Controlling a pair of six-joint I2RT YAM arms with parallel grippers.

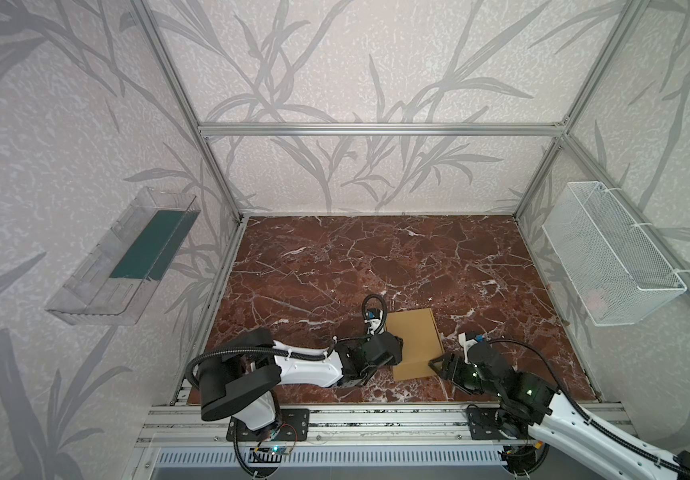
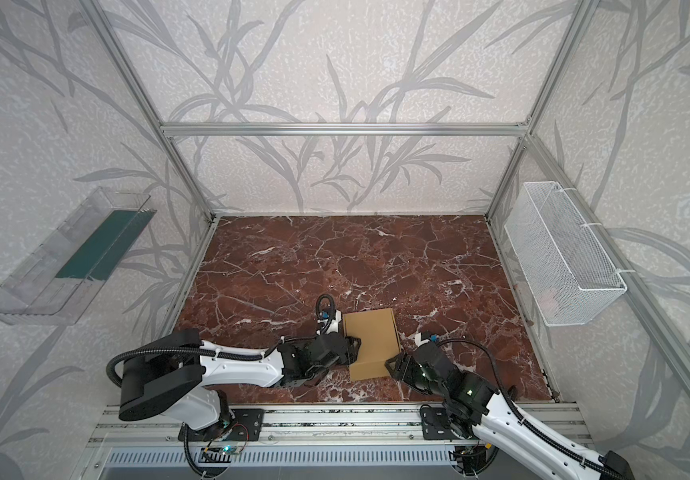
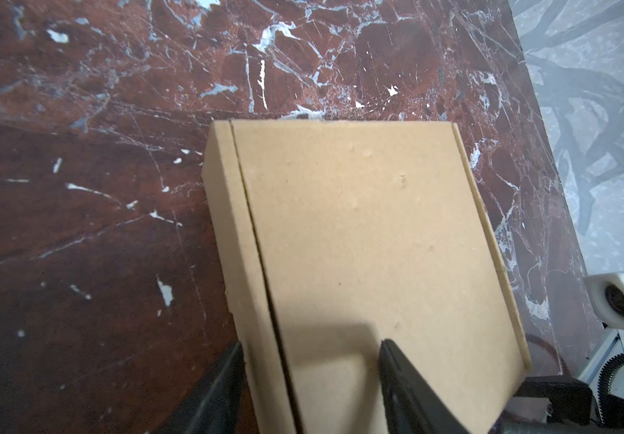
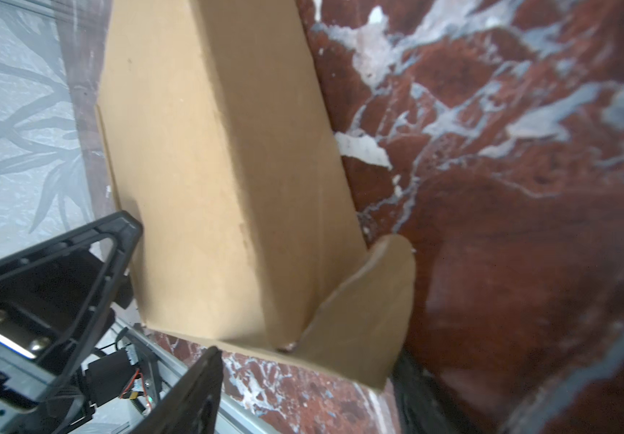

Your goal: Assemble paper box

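Observation:
A brown cardboard box [image 1: 415,336] lies on the table between both arms, its broad top panel facing up. At its left side is my left gripper, open; one finger stands outside the narrow side wall, the other over the top panel. A dark slit runs between that wall [image 3: 236,217] and the panel. My right gripper, also open, is at the near right corner. There a loose rounded flap [image 4: 366,311] sticks out from the box between its fingers, partly covering one fingertip. Whether that finger touches the flap, I cannot tell.
The red marbled table [image 1: 377,256] is bare behind the box. A clear bin with a green base [image 1: 153,244] hangs on the left wall, a white mesh basket [image 1: 613,256] on the right wall. The table's front rail [image 1: 409,416] lies close.

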